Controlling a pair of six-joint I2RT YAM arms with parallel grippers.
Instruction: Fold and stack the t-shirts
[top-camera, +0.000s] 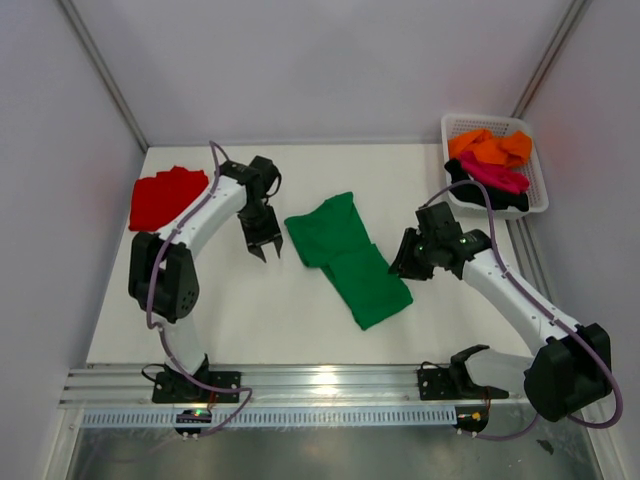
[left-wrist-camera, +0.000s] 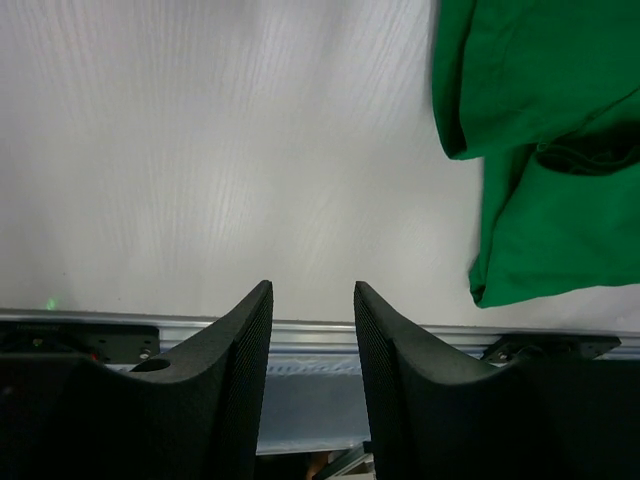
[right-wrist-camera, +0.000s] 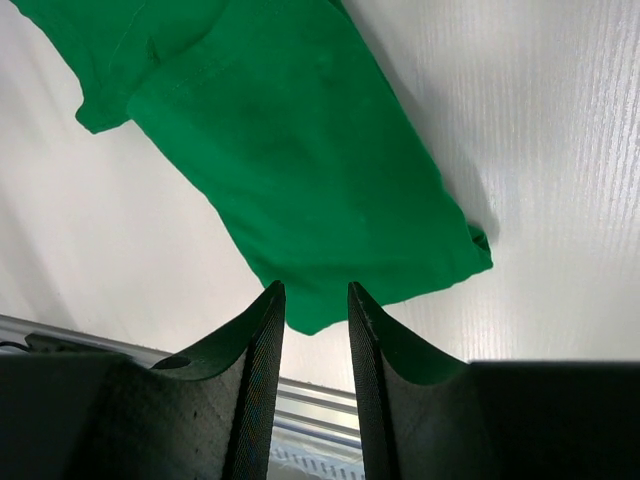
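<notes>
A green t-shirt (top-camera: 345, 255) lies on the table between the arms, bent at its middle, one part slanting to the back, the other to the front right. My left gripper (top-camera: 271, 257) is to the left of it, apart from the cloth. In the left wrist view bare table shows between its parted fingers. Near the shirt's right edge stands my right gripper (top-camera: 404, 273). In the right wrist view its fingers (right-wrist-camera: 262, 340) are apart around nothing, close over the shirt's front edge. A folded red cloth (top-camera: 168, 198) rests at the table's back left.
A white basket (top-camera: 540, 185) at the back right holds orange (top-camera: 490, 147), pink (top-camera: 493, 174) and black (top-camera: 488, 192) cloths. The table's front left is bare. A metal rail (top-camera: 300, 380) runs along the front edge.
</notes>
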